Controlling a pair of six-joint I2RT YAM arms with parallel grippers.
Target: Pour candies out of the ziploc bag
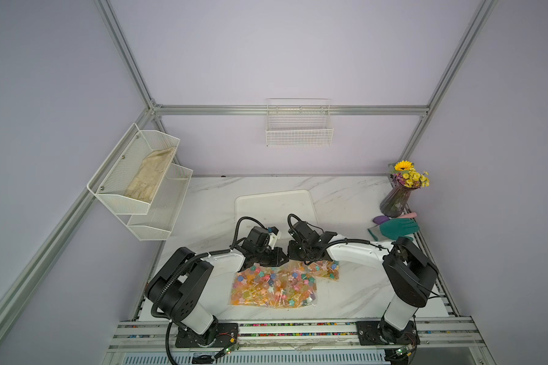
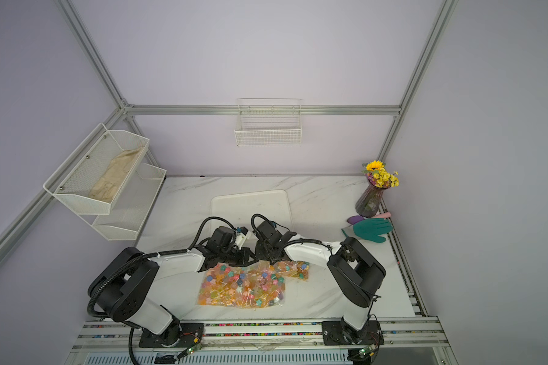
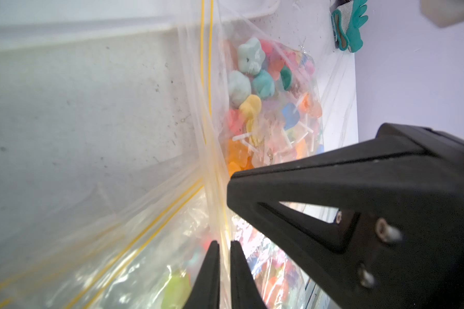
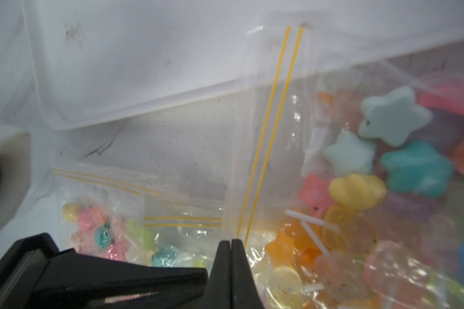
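A clear ziploc bag [image 4: 268,128] with a yellow double seal and colourful candies inside has its mouth standing up between the arms. My right gripper is shut on the bag's edge, close to the end of the seal. In the left wrist view the bag's edge [image 3: 206,77] runs down into my left gripper, whose fingers, slightly apart around the plastic, are closing on it. The two grippers almost touch in the top left view. Behind them lies a white tray [image 1: 274,199], partly covered by the arms.
More candy bags [image 1: 274,289] lie at the table's front, below the grippers. A vase with flowers [image 1: 398,197] and teal gloves [image 1: 398,228] sit at the right edge. Open table lies right of the tray; mesh shelves [image 1: 146,182] hang at the left.
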